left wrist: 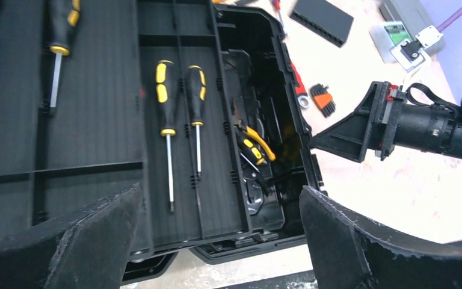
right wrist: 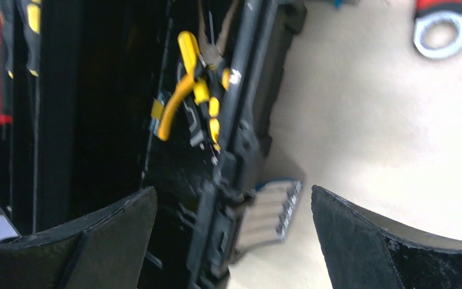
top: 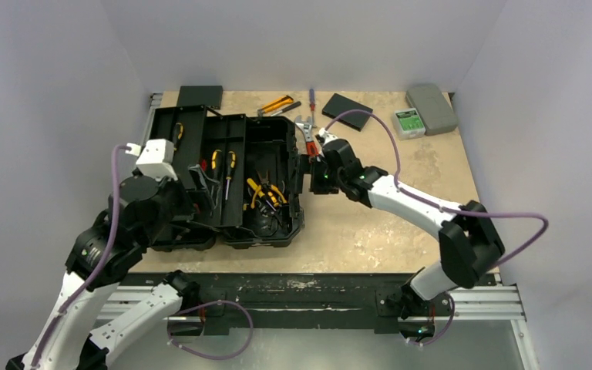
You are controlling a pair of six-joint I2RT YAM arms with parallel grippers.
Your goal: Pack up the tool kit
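The black toolbox [top: 296, 223] lies unfolded at the left of the table. Yellow-handled pliers [right wrist: 181, 99] and other tools lie in its deep bin. Two black-and-yellow screwdrivers [left wrist: 168, 99] rest in the middle tray and another screwdriver [left wrist: 62, 36] in the left tray. Above the trays my left gripper [top: 204, 185] is open, with nothing between its fingers. My right gripper [top: 310, 176] stands open by the bin's right wall, nothing held. A red-handled adjustable wrench [top: 309, 137] is outside the box, partly covered by the right gripper in the top view. An orange-and-black piece [left wrist: 323, 99] lies close to the wrench's handle end.
Behind the box are orange-handled tools [top: 276, 103] and a slim screwdriver [top: 312, 100]. A black flat case [top: 348, 112], a clear box with green contents [top: 409, 123] and a grey case [top: 432, 109] lie at the back right. The table's front right is bare.
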